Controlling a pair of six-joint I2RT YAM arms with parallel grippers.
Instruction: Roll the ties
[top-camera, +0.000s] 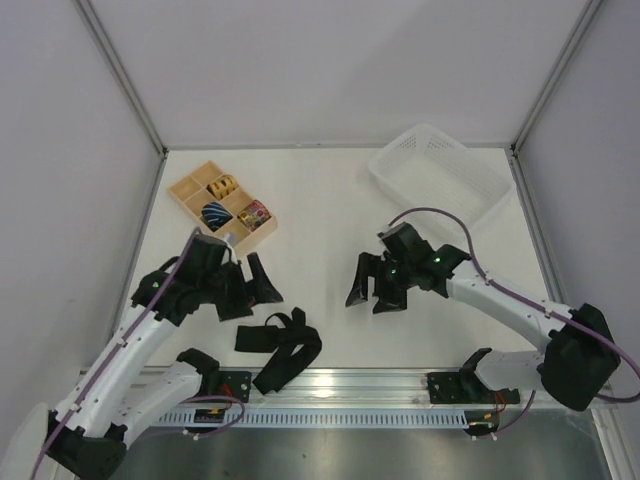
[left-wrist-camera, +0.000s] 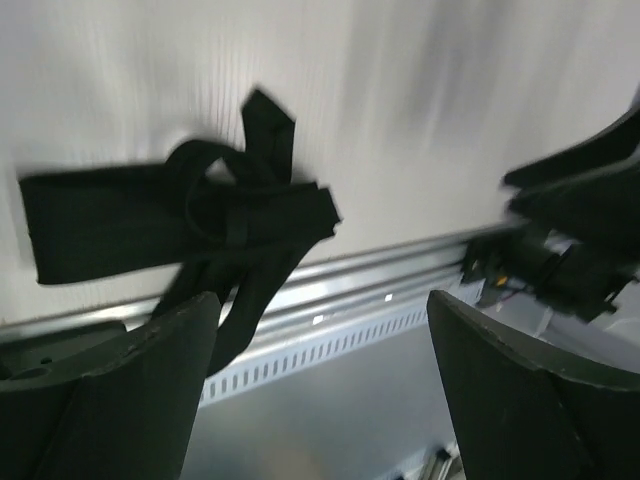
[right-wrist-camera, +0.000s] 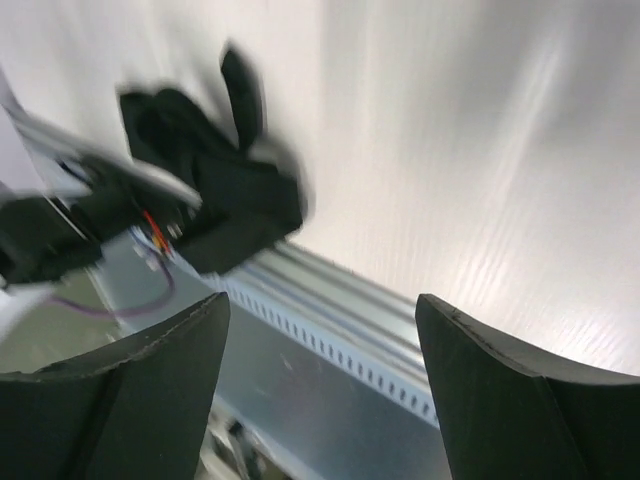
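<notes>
A black tie (top-camera: 290, 347) lies crumpled on the white table near its front edge, with a loop and a narrow tip at its upper side. In the left wrist view the tie (left-wrist-camera: 120, 215) spreads ahead of the fingers, untouched. My left gripper (top-camera: 268, 303) is over the table just above the tie, open and empty. To the right of the tie, my right gripper (top-camera: 368, 303) stands with its fingers apart and nothing between them. From the right wrist the tie (right-wrist-camera: 230, 190) shows at upper left, clear of the fingers.
At the back left stands a wooden divided box (top-camera: 187, 190) holding several rolled ties, one of them a blue striped roll (top-camera: 215, 215). An empty white basket (top-camera: 440, 180) sits at the back right. The table's middle is bare.
</notes>
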